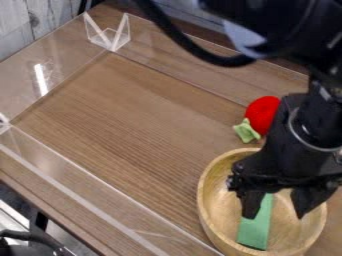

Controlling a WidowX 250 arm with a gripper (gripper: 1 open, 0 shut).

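Note:
A large black gripper (278,182) hangs over a round wooden bowl (214,200) at the lower right, its fingers spread open. Inside the bowl lies a flat green block (251,232), partly covered by the gripper. Just behind the bowl, a red round object (262,110) and a small pale green piece (245,131) rest on the table, beside the arm.
The wooden table (120,130) is bare across the middle and left. A clear plastic object (110,32) stands at the back left. A dark edge with cables lies at the lower left.

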